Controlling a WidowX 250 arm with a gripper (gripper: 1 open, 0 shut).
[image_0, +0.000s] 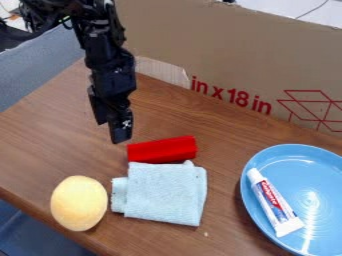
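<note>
The black robot gripper (115, 128) hangs pointing down over the wooden table, just behind and left of a red cylindrical object (162, 149). Whether its fingers are open or shut is hard to tell from this view. In front of the red object lies a folded light blue cloth (159, 195). A yellow oval object (78, 205) rests at the front left. On the right, a toothpaste tube (273, 200) lies on a blue plate (323, 190).
A cardboard box (227, 50) stands along the back of the table. The table's left edge drops to a grey and blue area. Bare wood (54, 130) is clear at the left and middle.
</note>
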